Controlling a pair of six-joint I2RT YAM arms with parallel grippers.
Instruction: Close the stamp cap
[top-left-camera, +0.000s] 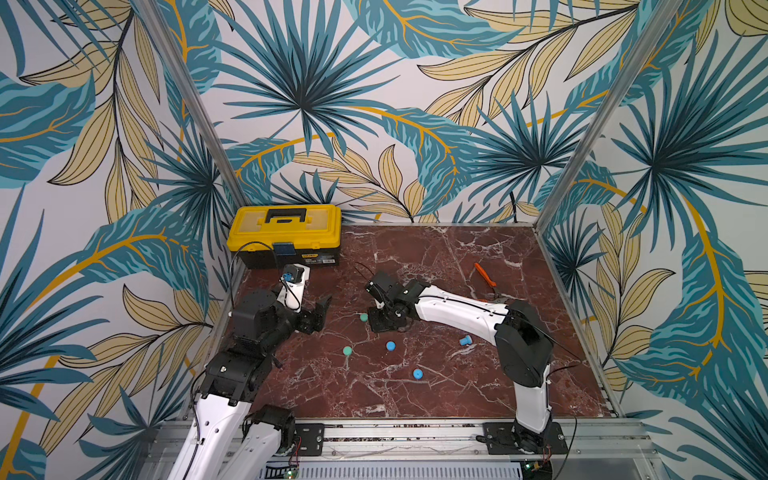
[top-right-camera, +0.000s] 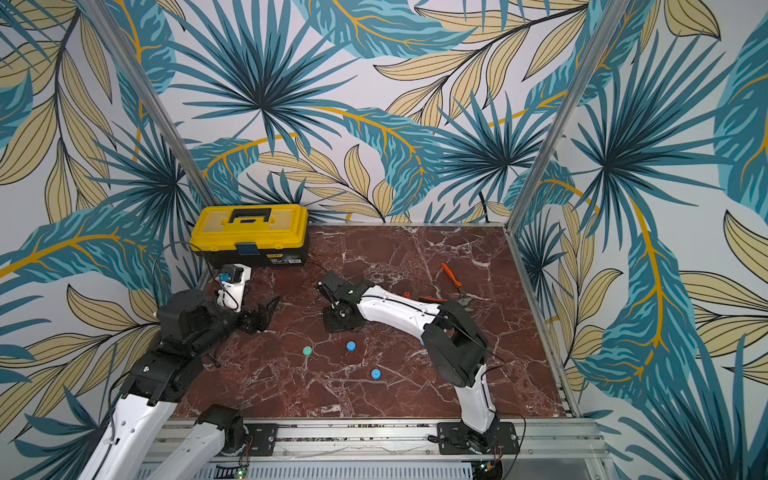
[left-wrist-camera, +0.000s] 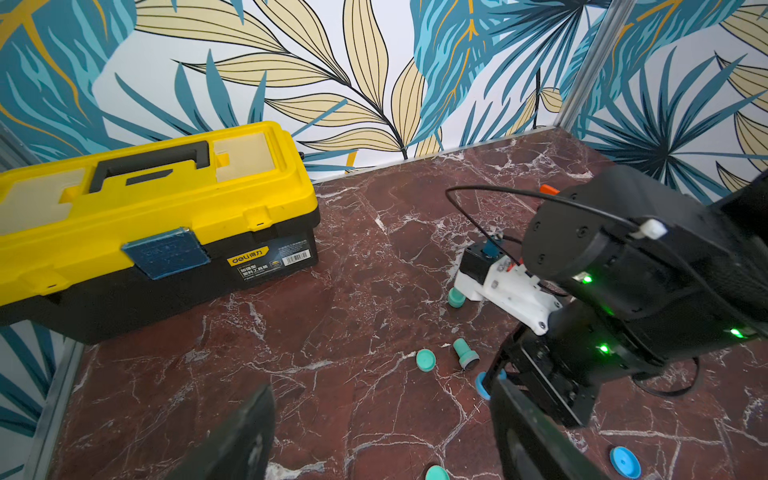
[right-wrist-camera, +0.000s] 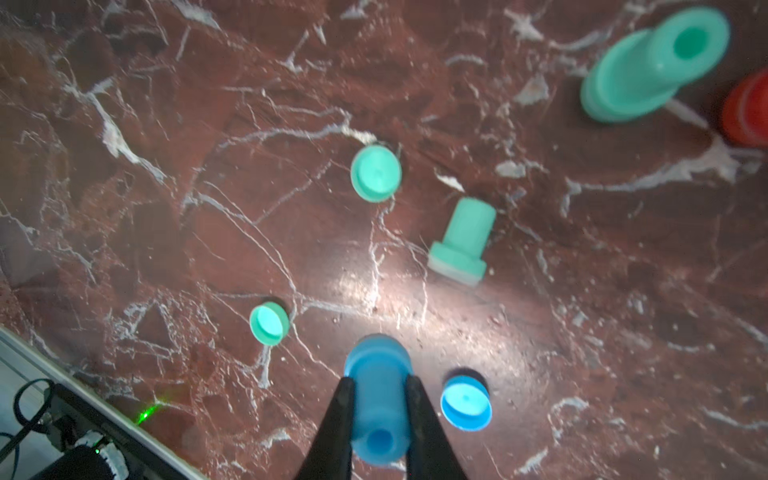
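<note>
My right gripper is shut on a blue stamp (right-wrist-camera: 381, 412), its hollow handle end facing the camera. A wider blue round part (right-wrist-camera: 377, 349) shows at the stamp's far end; whether it is the stamp's base or a cap below, I cannot tell. An open blue cap (right-wrist-camera: 465, 402) lies apart, to the right. In the left wrist view, a blue cap (left-wrist-camera: 481, 385) is partly hidden by the right gripper's fingers, and another blue cap (left-wrist-camera: 625, 461) lies nearer the front. My left gripper hangs open and empty at the table's left.
A green stamp (right-wrist-camera: 462, 241), two green caps (right-wrist-camera: 376, 173) and a taller green stamp (right-wrist-camera: 652, 65) stand or lie close by. Behind them is a red piece (right-wrist-camera: 748, 110). The yellow toolbox (top-left-camera: 285, 230) fills the back left corner; orange-handled pliers (top-left-camera: 485, 275) lie back right.
</note>
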